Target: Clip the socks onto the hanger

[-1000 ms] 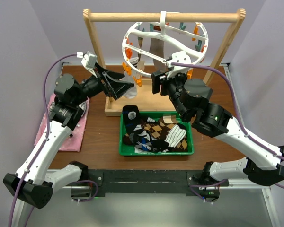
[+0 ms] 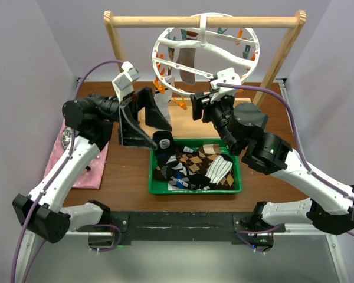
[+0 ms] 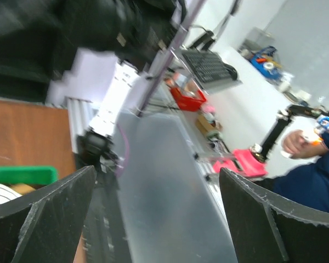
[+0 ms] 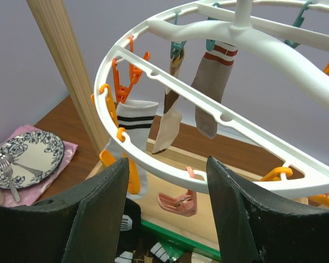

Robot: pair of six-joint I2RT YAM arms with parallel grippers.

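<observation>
The white ring hanger (image 2: 220,53) hangs from a wooden frame, with orange and teal clips. Several socks are clipped on it, including a white black-striped sock (image 4: 136,123) and a greyish-tan sock with red stripes (image 4: 211,82). My left gripper (image 2: 148,125) is open over the sock bin's back-left corner, its fingers empty in the left wrist view. My right gripper is at the hanger's front rim, fingers apart with nothing held between them. A green bin (image 2: 237,183) of mostly dark socks sits below.
A pink cloth (image 2: 89,177) with a patterned plate and cutlery lies at the left. A wooden base (image 2: 189,124) stands behind the bin. Wood table shows clear at the right. Grey walls close in both sides.
My left gripper has moved down and toward the front, away from the clips and the white sock, and its fingers stand wide. My right gripper has shifted slightly right.
</observation>
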